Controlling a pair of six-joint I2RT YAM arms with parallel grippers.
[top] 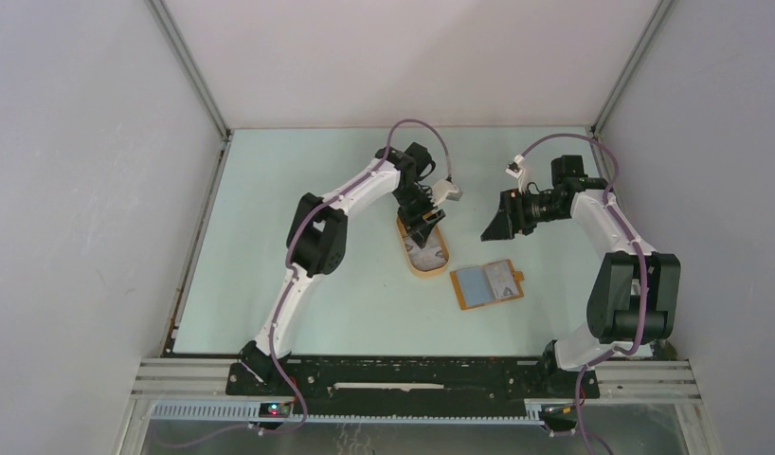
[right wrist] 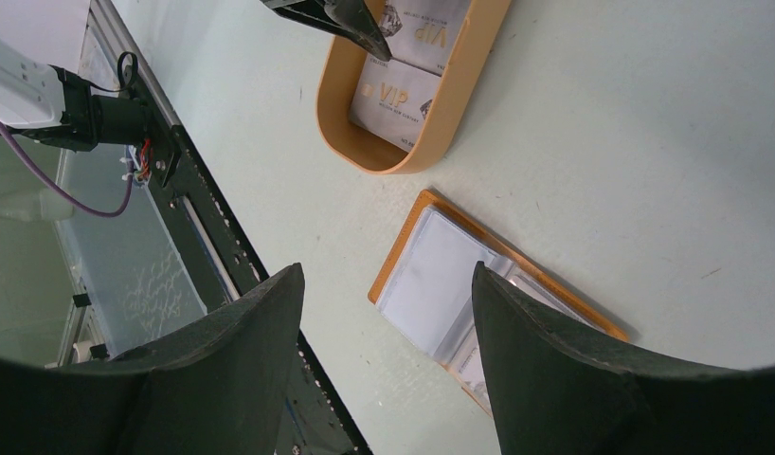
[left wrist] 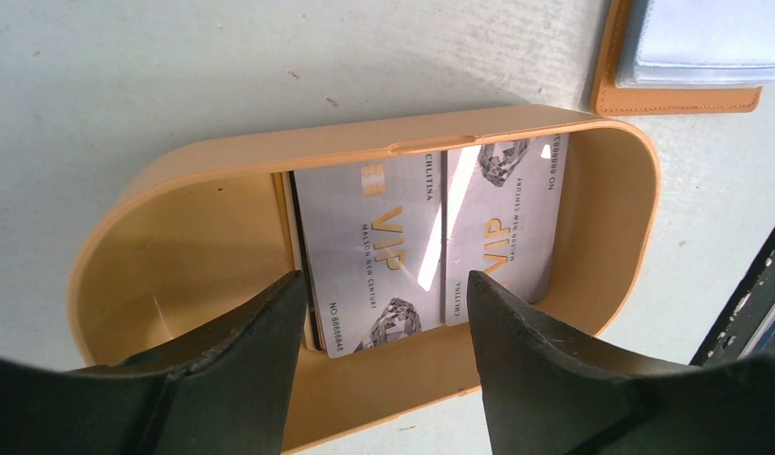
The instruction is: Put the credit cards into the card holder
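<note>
Silver-white VIP cards (left wrist: 369, 256) lie flat in two side-by-side stacks inside a tan, round-ended box (left wrist: 242, 154). My left gripper is over the box with its fingers apart, and nothing shows gripped between them. The card holder (top: 475, 286) lies unfolded, pale blue on its left half. A printed card face (top: 501, 281) shows on its right half; whether it is fully tucked in I cannot tell. Above and behind the holder, my right gripper hangs open and empty. Its fingers hide part of the holder in the right wrist view.
The left part of the table (top: 251, 246) is clear. The box stands just left of the card holder with a narrow gap between. A dark rail (top: 393, 370) runs along the front edge.
</note>
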